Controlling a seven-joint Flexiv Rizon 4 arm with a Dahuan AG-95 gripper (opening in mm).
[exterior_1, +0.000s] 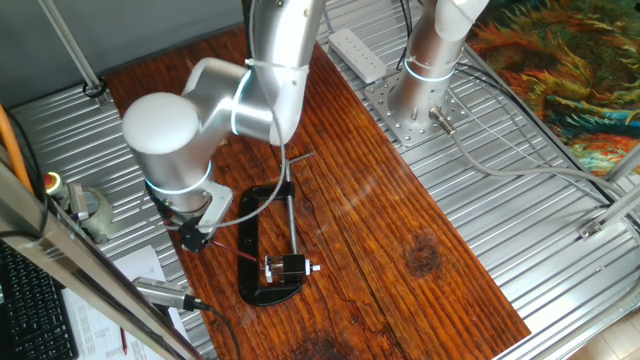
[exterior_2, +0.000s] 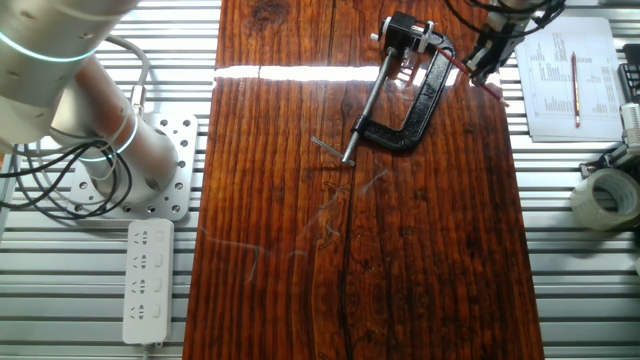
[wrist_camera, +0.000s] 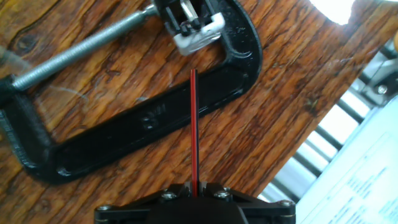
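My gripper is shut on a thin red and black pencil (wrist_camera: 194, 130), which points away from the fingers. In the wrist view the pencil's far end lies just below the white part of a small black block (wrist_camera: 200, 36); whether they touch I cannot tell. That block sits at one end of a black C-clamp (wrist_camera: 149, 121) lying on the wooden board. From exterior view 1, the gripper (exterior_1: 198, 238) is left of the clamp (exterior_1: 247, 240), and the pencil (exterior_1: 236, 249) reaches across the clamp's frame towards the block (exterior_1: 292, 266).
The wooden board (exterior_2: 270, 200) is clear over most of its area. Beyond the gripper side lie papers (exterior_2: 550, 80) with another pencil (exterior_2: 576, 90) and a tape roll (exterior_2: 605, 195). A white power strip (exterior_2: 148, 280) lies beside the robot's base.
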